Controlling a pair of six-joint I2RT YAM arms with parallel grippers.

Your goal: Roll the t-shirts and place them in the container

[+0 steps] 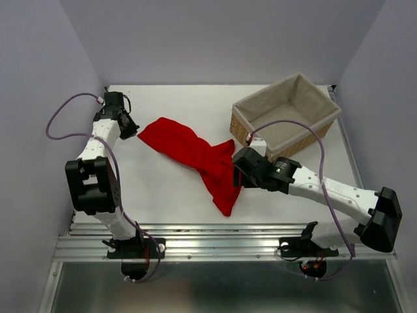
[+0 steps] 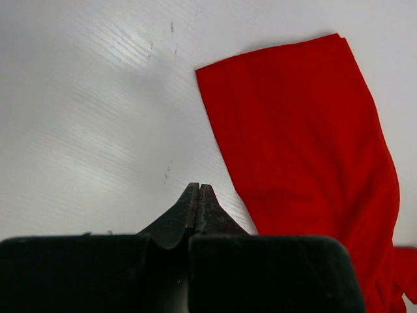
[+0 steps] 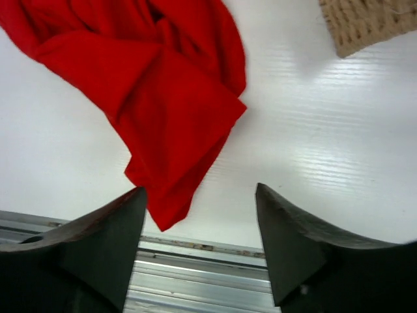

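A single red t-shirt lies crumpled on the white table, stretching diagonally from upper left to lower middle. Its left end is flat with straight edges, as the cloth in the left wrist view shows. My left gripper is shut, nothing visible between its tips, just beside that left end. Over the right edge of the shirt's lower part stands my right gripper, open. Between its spread fingers in the right wrist view, the shirt's pointed end lies nearer the left one; no cloth appears gripped.
A wicker basket with a pale lining, seemingly empty, stands at the back right, close to the shirt and right arm. A metal rail runs along the front edge. Bare table lies left of the shirt.
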